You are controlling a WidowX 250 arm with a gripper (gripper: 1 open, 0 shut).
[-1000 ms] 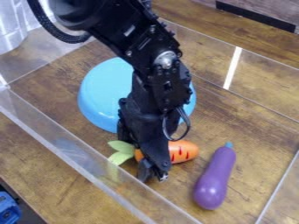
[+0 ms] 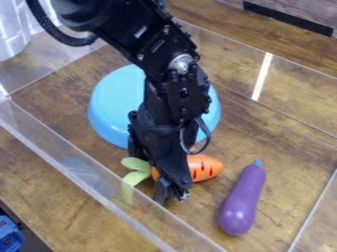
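Note:
A black gripper (image 2: 168, 182) points down at the center of the view, low over an orange toy carrot (image 2: 204, 167) with green leaves (image 2: 136, 170) at its left end. The fingers are at the carrot, partly covering it; whether they are shut on it cannot be seen clearly. A purple toy eggplant (image 2: 242, 202) lies to the right. Behind the arm sits a blue round object (image 2: 116, 103), partly hidden.
The wooden surface (image 2: 277, 108) is clear at the upper right and upper left. A clear plastic edge runs diagonally across the lower left, with a blue object (image 2: 8, 236) in the bottom-left corner.
The arm has shifted very slightly around the carrot; the other objects stay where they were.

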